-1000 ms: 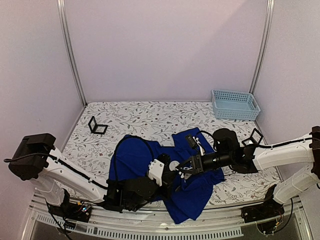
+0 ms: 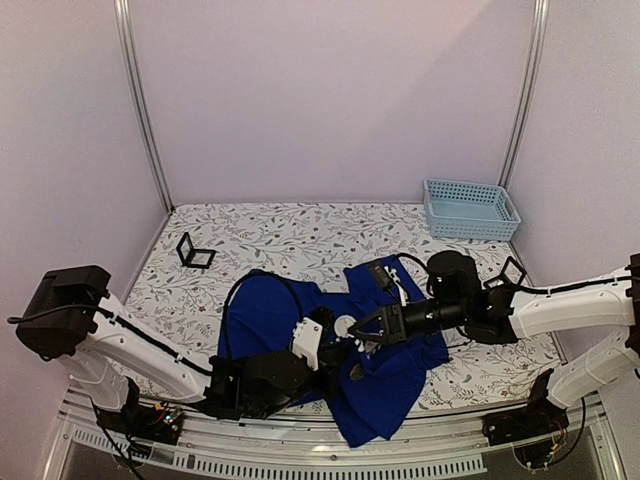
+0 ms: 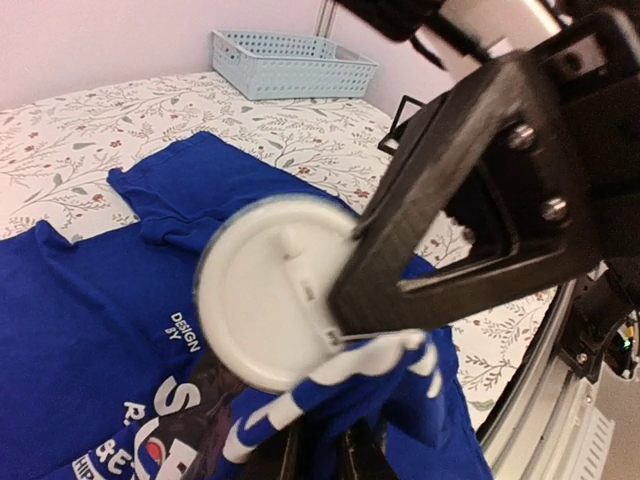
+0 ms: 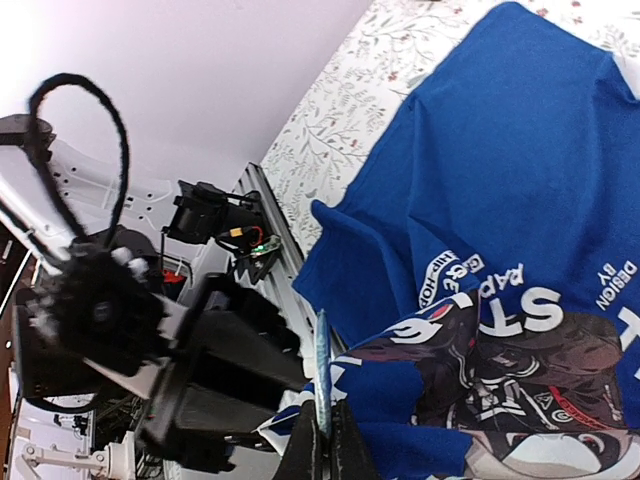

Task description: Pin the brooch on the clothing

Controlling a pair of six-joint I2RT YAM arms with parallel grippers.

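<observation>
The brooch is a round white disc point(image 2: 344, 326), seen from its back with a pin bar in the left wrist view point(image 3: 265, 300) and edge-on as a pale strip in the right wrist view point(image 4: 322, 370). My right gripper is shut on its lower edge. The blue printed clothing point(image 2: 385, 395) lies spread on the table. My left gripper is shut on a raised fold of the clothing, right below the brooch. The fold touches or nearly touches the disc; whether the pin passes through the cloth cannot be told.
A light blue basket point(image 2: 470, 210) stands at the back right. On the back left lies a small black frame point(image 2: 195, 252). Both arms are close together over the clothing, and the back middle of the table is free.
The brooch and the right gripper's tip have shifted slightly left in the top view. The left gripper has shifted a little left too. The clothing lies nearly the same.
</observation>
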